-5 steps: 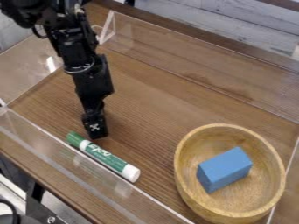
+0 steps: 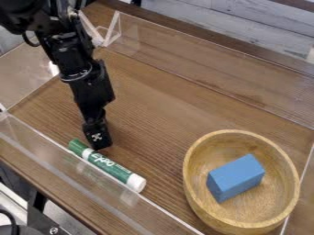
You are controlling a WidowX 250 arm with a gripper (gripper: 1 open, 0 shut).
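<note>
My gripper (image 2: 94, 130), black and at the end of the black arm reaching down from the upper left, hangs low over the wooden table (image 2: 185, 83), its fingertips just behind a green-and-white marker (image 2: 108, 167). The marker lies diagonally near the front left, apart from any grip. The fingers look parted, with nothing visible between them.
A round wooden bowl (image 2: 208, 211) at the front right holds a blue block (image 2: 236, 176). The middle and back of the table are clear, with pale edges along the back and left.
The arm and gripper have shifted slightly to the left. The marker, bowl and block appear unmoved.
</note>
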